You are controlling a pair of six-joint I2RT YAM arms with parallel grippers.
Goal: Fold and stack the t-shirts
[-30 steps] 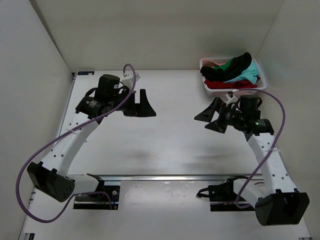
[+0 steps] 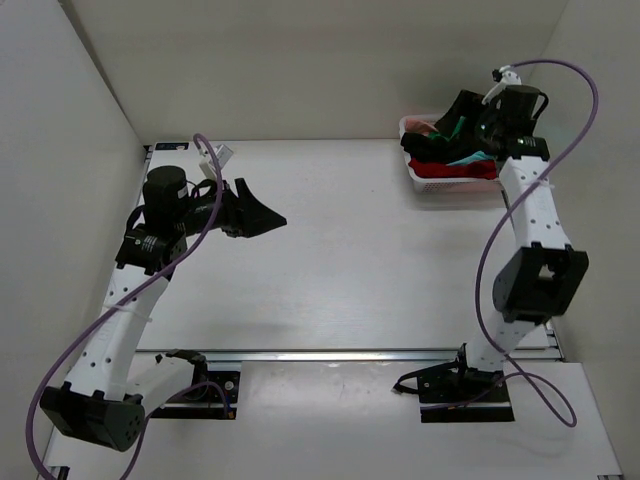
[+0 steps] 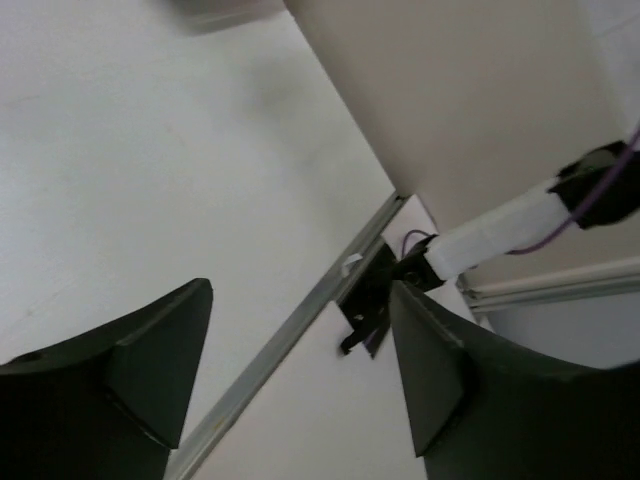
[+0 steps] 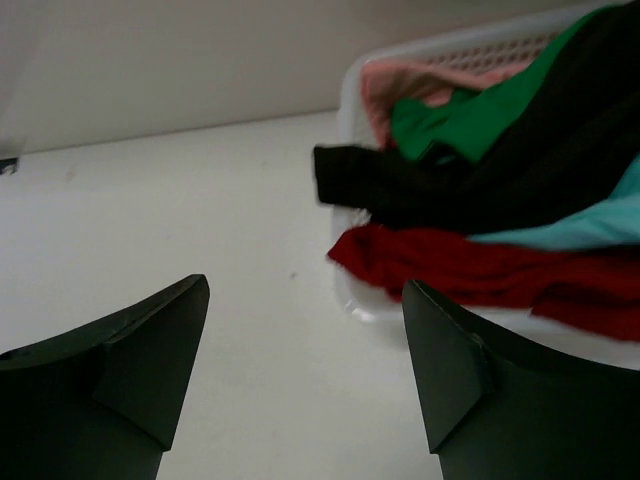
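In the top view, a pile of t-shirts lies in the white basket (image 2: 455, 186) at the back right. A red shirt (image 4: 440, 262), a black shirt (image 4: 430, 185), a green shirt (image 4: 490, 115), a pink shirt (image 4: 385, 85) and a light blue shirt (image 4: 570, 228) are visible there. My right gripper is open above the basket area, its fingers empty; dark fingers and black cloth blend together in the top view. Over the left part of the table my left gripper hangs open, with nothing between its fingers.
The white table (image 2: 340, 260) is bare across its middle and left. A metal rail (image 2: 330, 356) runs along its front edge. Walls close in the back and both sides, and purple cables (image 2: 110, 312) loop along the arms.
My right gripper has moved back and to the right, from over the table to the basket. The left gripper has shifted leftward, its fingers slightly closer together. The shirts look unmoved.
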